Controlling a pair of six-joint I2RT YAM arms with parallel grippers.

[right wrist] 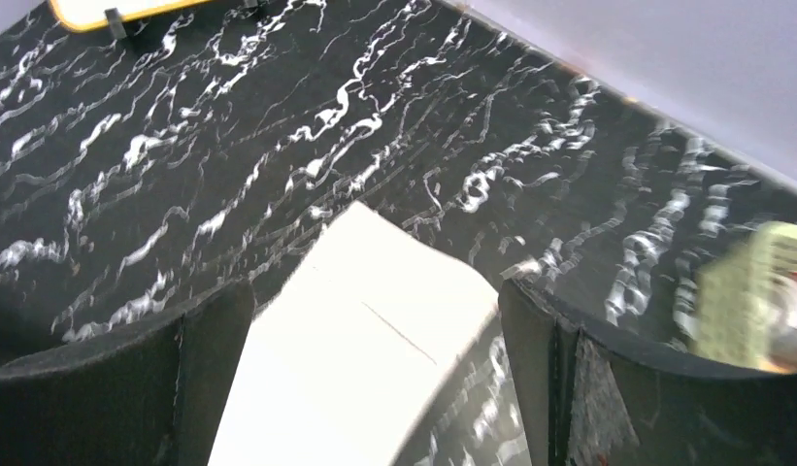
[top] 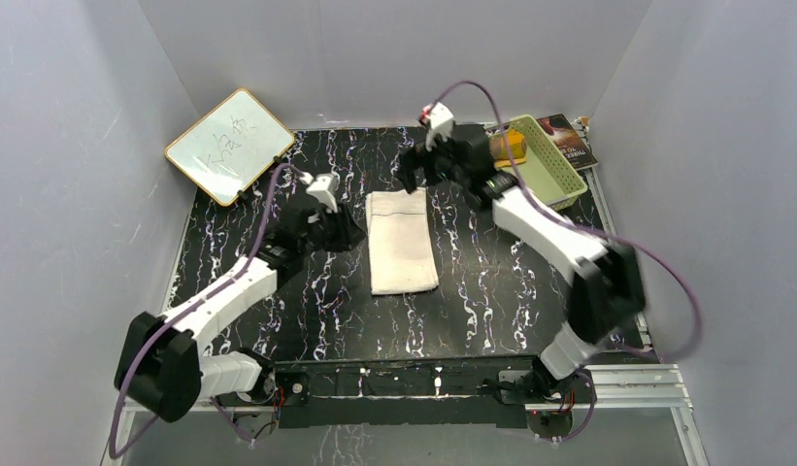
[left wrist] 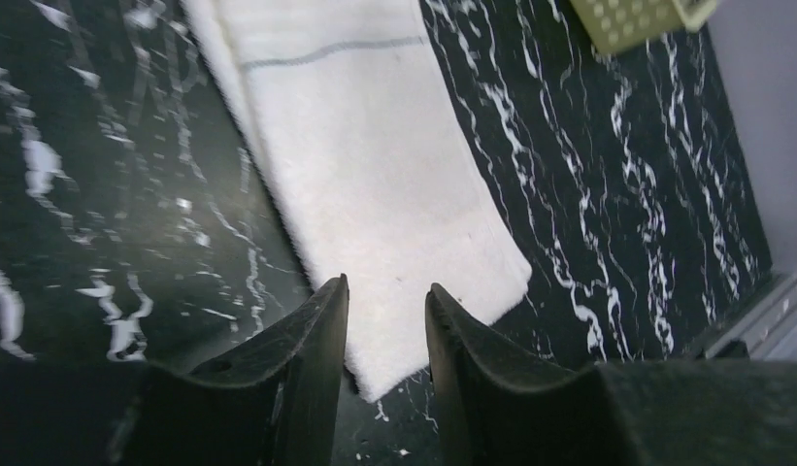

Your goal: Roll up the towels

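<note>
A cream towel point(top: 402, 243), folded into a flat, nearly upright rectangle, lies at the middle of the dark marbled table. A thin dark line crosses it near its far end. Left of the towel hovers my left gripper point(top: 356, 236); in the left wrist view its fingers point(left wrist: 321, 330) stand apart, with the towel point(left wrist: 375, 184) seen beyond them. Above and beyond the towel's far edge is my right gripper point(top: 407, 167), blurred in the top view. Its fingers point(right wrist: 540, 359) are spread wide, the towel point(right wrist: 365, 320) showing below and between them. Neither gripper touches the towel.
A green basket point(top: 561, 175) holding a brown and yellow item point(top: 509, 146) stands at the back right, beside a dark book point(top: 567, 142). A whiteboard point(top: 229, 146) leans at the back left. The table in front of and to both sides of the towel is bare.
</note>
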